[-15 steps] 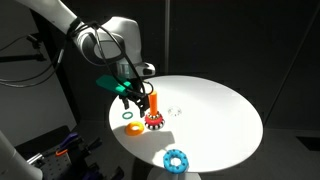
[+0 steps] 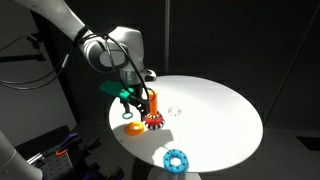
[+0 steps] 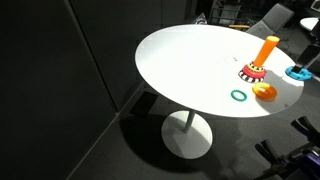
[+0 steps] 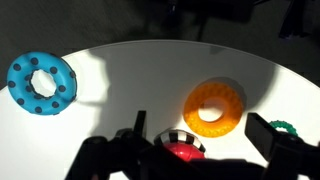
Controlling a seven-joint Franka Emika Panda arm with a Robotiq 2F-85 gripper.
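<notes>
A spotted blue ring [image 2: 176, 161] lies by the near edge of the round white table. The orange ring [image 4: 190, 108] rests flat on the tabletop, below and ahead of my gripper, which is open with nothing between its fingers. An orange post [image 2: 153, 103] stands upright on the table. Round its foot are a red ring [image 3: 252, 73] and a black-and-white patterned ring. Part of the red ring shows between my fingers in the wrist view, lower down and apart from them. A small green ring [image 3: 238, 96] lies flat near the orange one.
The white tabletop [image 2: 220, 120] is bare across its right side. Its rim [image 3: 150, 75] drops off to dark floor. A small pale item [image 2: 175, 111] lies behind the post.
The upper part of the arm has shifted slightly. My gripper stays above the table near the post, and the rings and post lie where they were.
</notes>
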